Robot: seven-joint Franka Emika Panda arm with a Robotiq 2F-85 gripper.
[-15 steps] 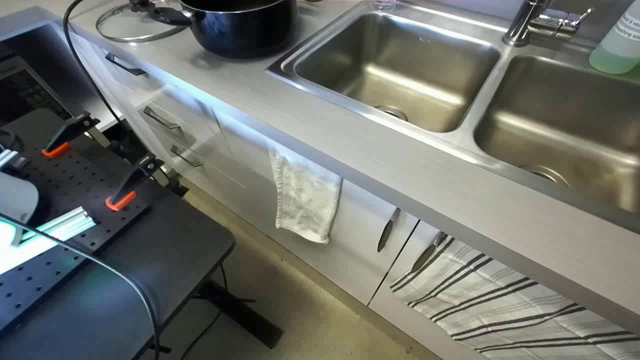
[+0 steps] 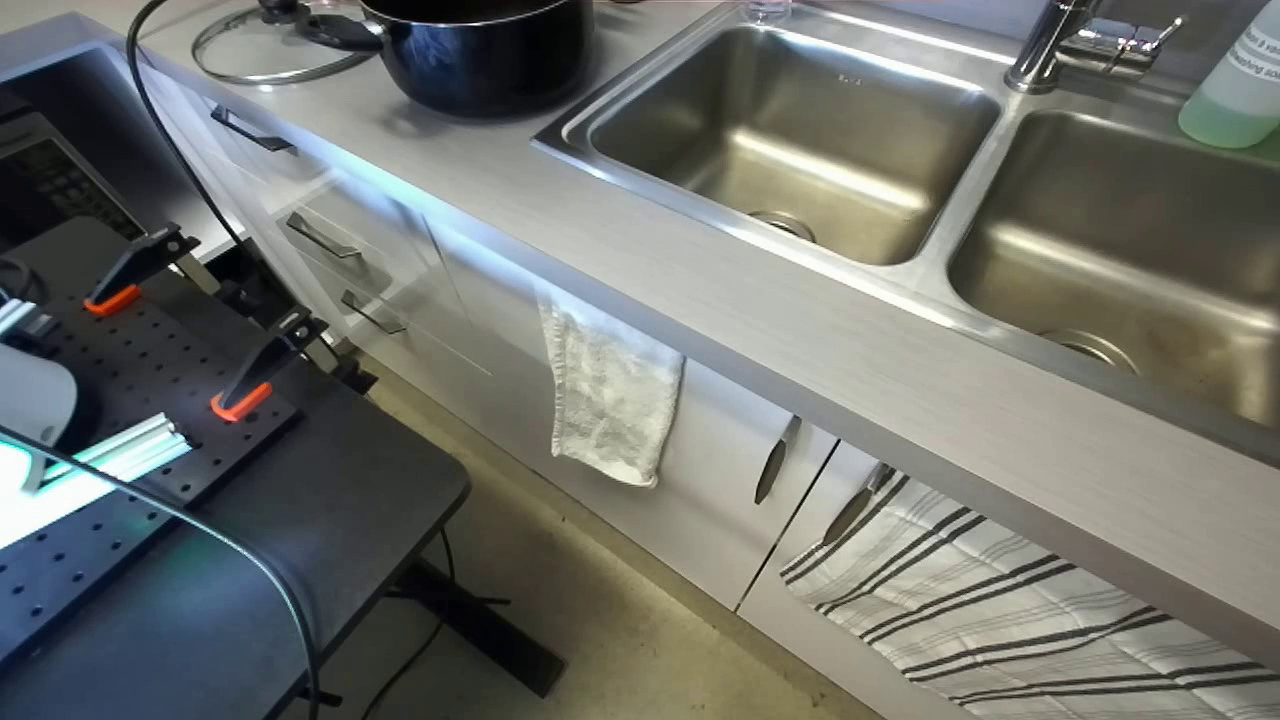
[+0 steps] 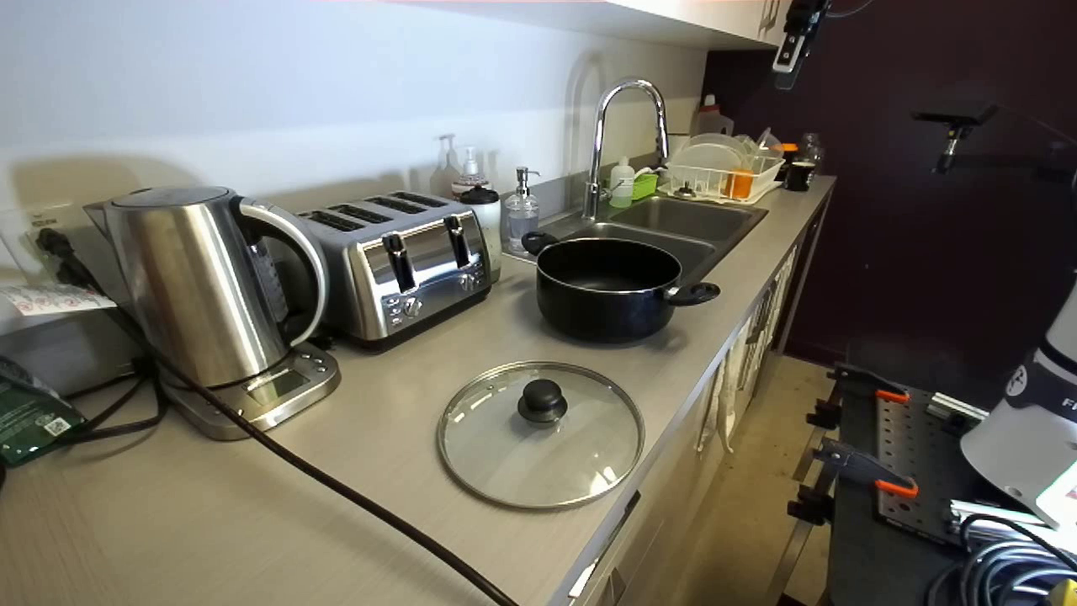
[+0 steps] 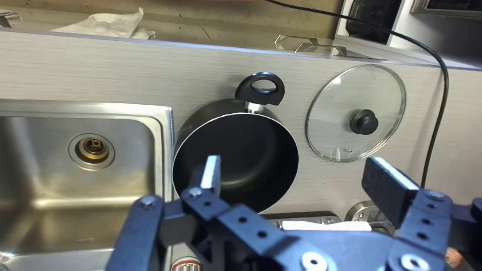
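A black pot (image 3: 606,305) stands uncovered on the counter beside the sink, and its inside looks empty. Flat on the counter next to it lies the glass lid (image 3: 485,444) with a round black knob (image 3: 543,401). From the wrist camera I look down on the pot (image 4: 239,149) and the lid (image 4: 334,108), side by side. My gripper is open and hangs well above them, its fingers wide apart with nothing held. At the top of exterior view 2 part of the gripper (image 3: 793,62) shows high in the air; exterior view 1 does not show it.
A double sink (image 2: 768,156) adjoins the pot. Behind pot and lid stand a toaster (image 3: 424,273) and a kettle (image 3: 202,293). A black cable (image 3: 353,495) crosses the counter near the lid. Along the front of the sink the counter (image 2: 672,258) is bare.
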